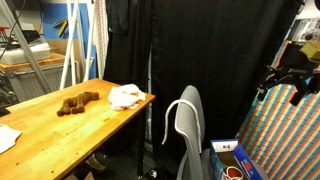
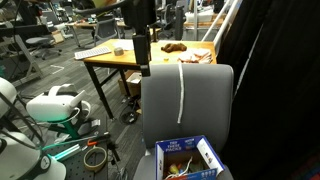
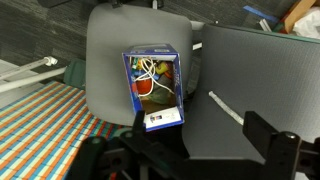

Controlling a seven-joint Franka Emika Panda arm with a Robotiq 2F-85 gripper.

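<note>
My gripper is open, its two black fingers wide apart at the bottom of the wrist view with nothing held between them. It hangs in the air above the grey chair (image 2: 178, 118), clear of everything. On the chair's seat rests an open blue box (image 3: 150, 119). Inside the box lie a white cord (image 3: 148, 72) and several small coloured items, too small to name. A white strip (image 2: 181, 92) runs down over the chair's backrest. In exterior view 1 the gripper (image 1: 279, 97) appears at the right, higher than the box (image 1: 228, 146).
Left of the chair stands a wooden table (image 1: 55, 140) bearing a brown plush toy (image 1: 78, 102) and a white cloth (image 1: 126, 96). Black curtains (image 1: 205, 50) hang behind. The chair's backrest rises as an obstacle between box and table.
</note>
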